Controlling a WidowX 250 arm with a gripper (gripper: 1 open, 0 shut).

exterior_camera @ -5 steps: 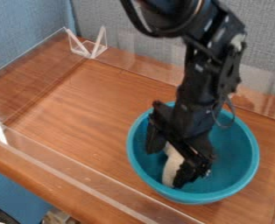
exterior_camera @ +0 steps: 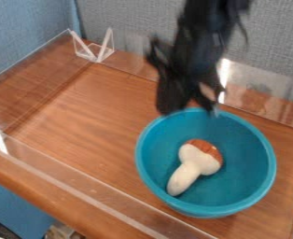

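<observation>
A teal bowl (exterior_camera: 244, 191) stands on the right side of the wooden table, with a toy mushroom (exterior_camera: 191, 166) lying inside it, white stem toward the front and orange-brown cap toward the back. My dark gripper (exterior_camera: 190, 98) is blurred above the back rim of the bowl, apart from the mushroom; whether it is open or shut is not clear.
The left half of the wooden table (exterior_camera: 93, 117) is bare. Clear low panels line its edges, with a white bracket (exterior_camera: 91, 51) at the back left corner. A grey padded wall stands behind.
My gripper has risen from inside the bowl to above its back rim, blurred by motion, uncovering the mushroom, which stays in the bowl.
</observation>
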